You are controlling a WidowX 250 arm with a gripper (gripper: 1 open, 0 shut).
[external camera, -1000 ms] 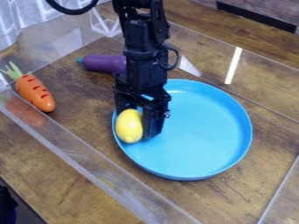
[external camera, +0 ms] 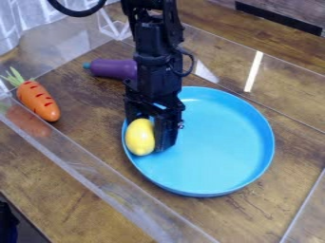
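A yellow egg-shaped object is at the left side of the blue plate. My black gripper is down over it at the plate's left rim, shut on the yellow object, though its fingertips are mostly hidden behind the object and the dark arm.
A toy carrot lies at the left, and a purple eggplant lies behind the arm at the upper left. A clear plastic edge crosses the lower left. Bare wooden table surrounds the plate on the right.
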